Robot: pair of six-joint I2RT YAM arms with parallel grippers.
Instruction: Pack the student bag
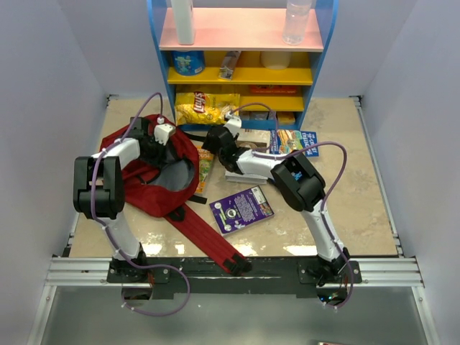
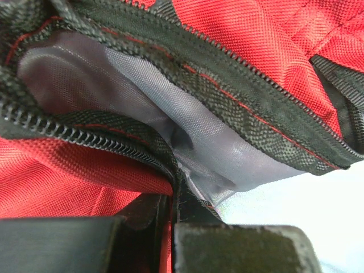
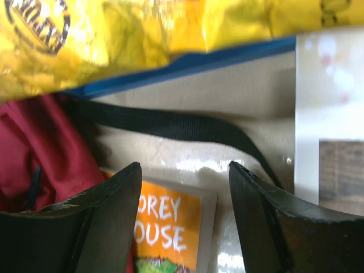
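Observation:
The red student bag (image 1: 144,195) lies unzipped on the left of the floor, its grey lining (image 1: 175,180) showing. In the left wrist view, my left gripper is shut on the black zipper edge of the bag's opening. An orange book (image 3: 165,219) lies flat beside the bag, partly covered by its red fabric. My right gripper hangs open above it, one finger (image 3: 114,199) over the book and the other over bare floor. A purple book (image 1: 241,210) lies in front, and a colourful book (image 1: 293,142) lies to the right.
A yellow chip bag (image 1: 207,108) sticks out from the low shelf just behind my right gripper. A black strap (image 3: 170,124) crosses the floor there. The red strap (image 1: 205,236) stretches forward. Free floor lies at the right.

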